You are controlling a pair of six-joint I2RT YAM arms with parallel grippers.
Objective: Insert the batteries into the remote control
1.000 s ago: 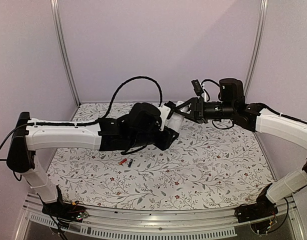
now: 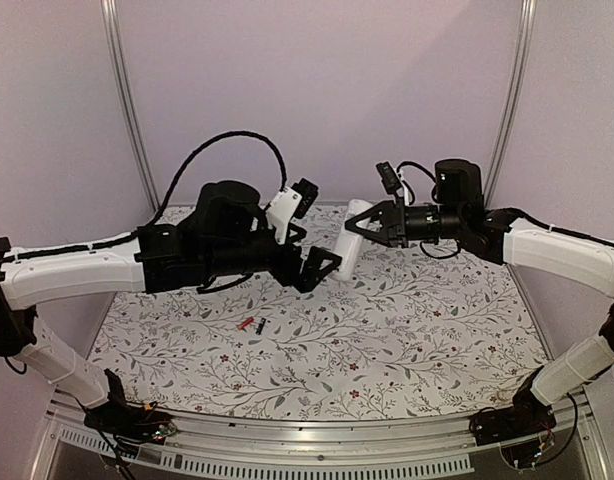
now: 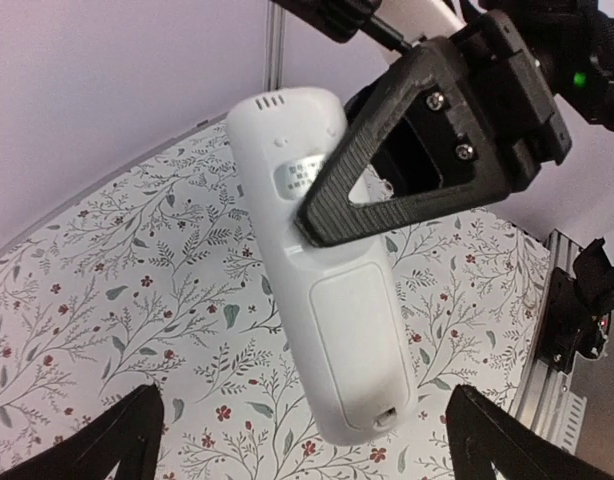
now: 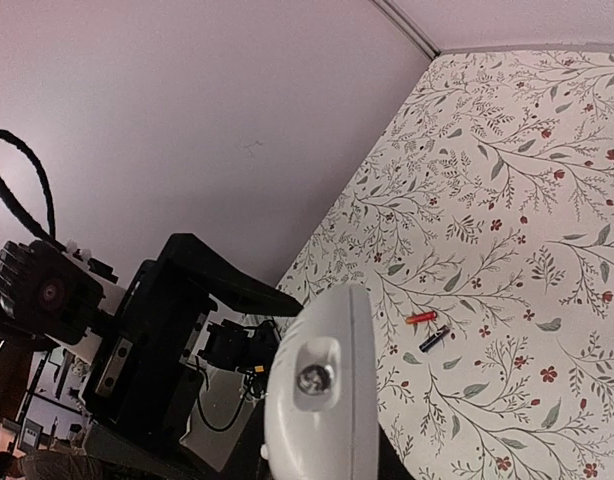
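A white remote control (image 2: 347,255) is held in the air by my right gripper (image 2: 362,215), shut on its upper part. The left wrist view shows a rounded-rectangle panel on the remote (image 3: 352,330) with a small latch at its lower end. My left gripper (image 2: 312,267) is open beside the remote's lower end, its fingertips at the bottom corners of its wrist view, apart from the remote. Two small batteries, one red (image 4: 420,317) and one dark (image 4: 434,338), lie side by side on the table.
The floral table (image 2: 407,350) is otherwise clear. Pale walls (image 2: 307,110) enclose it at the back and sides, and a metal rail (image 2: 317,445) runs along the front edge.
My left arm has drawn back to the left, uncovering more of the remote's lower part. The right gripper and remote have barely moved; the batteries are where they were.
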